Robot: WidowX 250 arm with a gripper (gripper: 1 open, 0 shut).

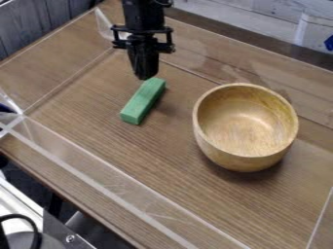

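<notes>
The black gripper (144,66) hangs at the top centre, behind and above a green block (143,102), apart from it. It looks shut, with nothing visible between its fingers. The block lies flat on the wooden table, lengthwise on a diagonal. A large wooden bowl (244,122) stands to the right of the block.
The wooden table (156,185) is clear at the front and left. Pale boards run along the back right edge. A dark cable shows at the lower left, beyond the table's edge.
</notes>
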